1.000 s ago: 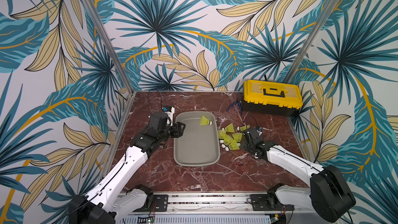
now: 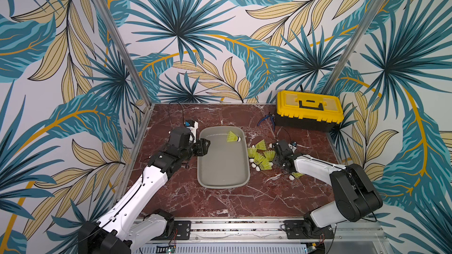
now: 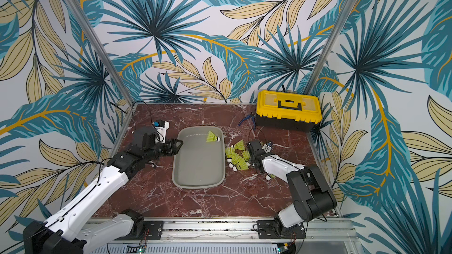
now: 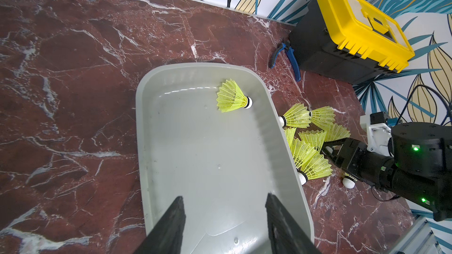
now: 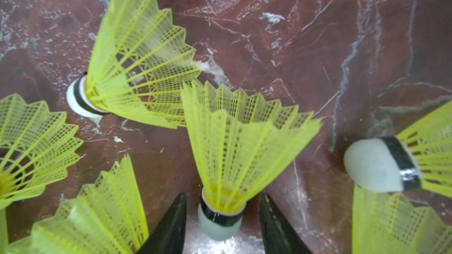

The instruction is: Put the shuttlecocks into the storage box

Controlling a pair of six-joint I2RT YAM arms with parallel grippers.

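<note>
A grey tray (image 2: 222, 164) holds one shuttlecock (image 4: 231, 96) at its back right. A pile of yellow shuttlecocks (image 2: 261, 162) lies just right of it. My left gripper hangs open over the tray with nothing between its fingers. My right gripper is down at the pile, its fingers apart on either side of the white base of an upright-pictured shuttlecock (image 5: 240, 145); whether they touch it cannot be told.
A black and yellow toolbox (image 2: 308, 110) stands at the back right, with blue pliers (image 4: 292, 58) left of it. The table's left and back middle are mostly clear.
My right arm has shifted left and toward the back, its gripper now at the pile. The left arm and tray look the same.
</note>
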